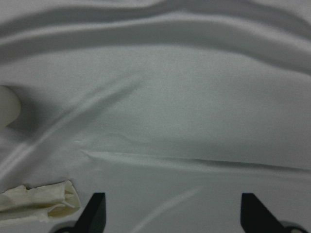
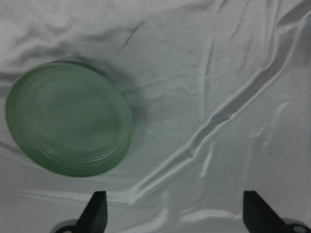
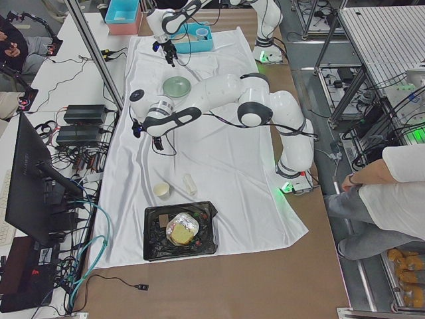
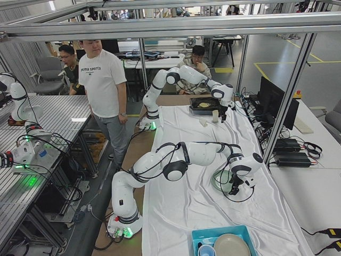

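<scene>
My left gripper [image 3: 147,136] hangs above the cloth beyond a cream cup [image 3: 161,189] and a crumpled pale paper piece [image 3: 189,185], both at the left of the left wrist view. Its fingers stand wide apart at that view's bottom [image 1: 170,213], nothing between them. My right gripper [image 4: 234,185] is over a green plate [image 2: 69,119], which fills the left of the right wrist view; its fingers are also open and empty. A black tray [image 3: 153,246] holds foil with a yellow sponge-like piece [image 3: 182,233].
A blue bin [image 4: 213,234] with a plate and blue cup stands at the other end of the table. A monitor, black boxes and cables line one side. A person stands along the opposite side. The middle of the cloth is mostly clear.
</scene>
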